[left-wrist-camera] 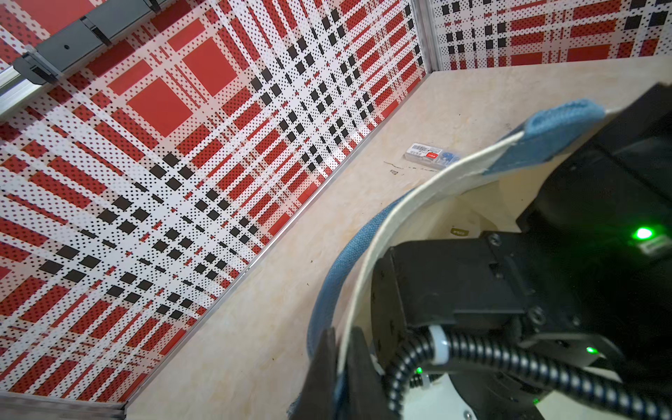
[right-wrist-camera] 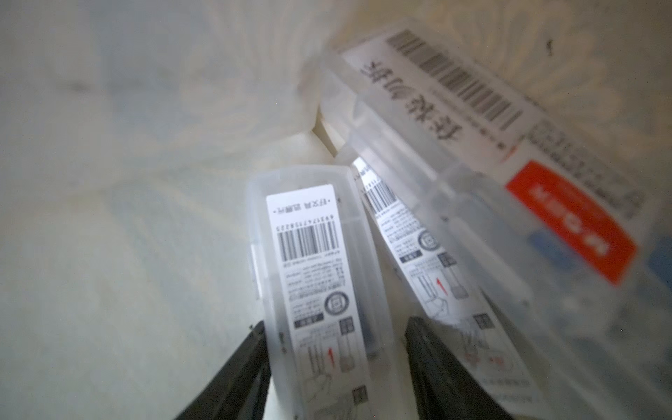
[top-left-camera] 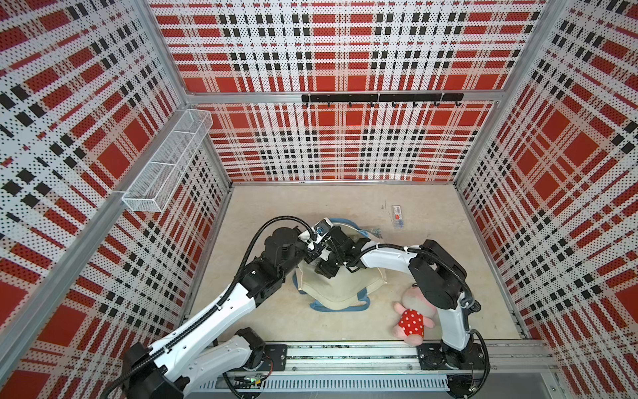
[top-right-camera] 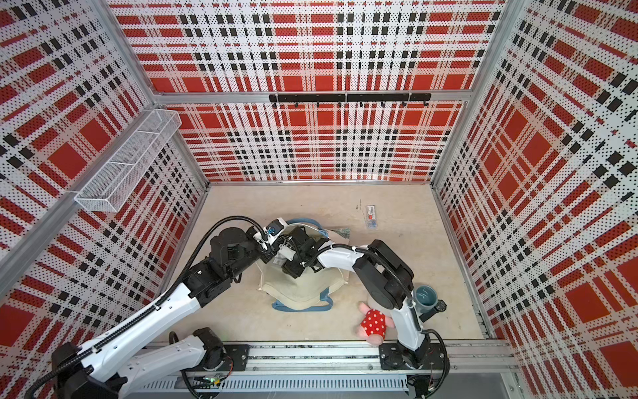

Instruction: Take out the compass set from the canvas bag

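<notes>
The cream canvas bag (top-left-camera: 335, 292) with blue straps lies mouth-up mid-table. At its rim (left-wrist-camera: 374, 262), my left gripper is shut, the edge pinched between its fingers. My right gripper is down inside the bag, open. Its fingers stand on either side of a clear plastic case (right-wrist-camera: 315, 280) with a white barcode label; I cannot see them pressing on it. To the right lies a larger clear case (right-wrist-camera: 476, 161) with a red M&G label. Which case is the compass set I cannot tell for sure. Both top views hide the bag's contents behind the arms.
Behind the bag, a small clear packet (top-left-camera: 397, 216) lies on the table. A pink plush toy (top-left-camera: 413, 319) sits at the front right, and a blue cup (top-right-camera: 425, 296) stands at the right. A wire basket (top-left-camera: 169, 159) hangs on the left wall. The table's left is bare.
</notes>
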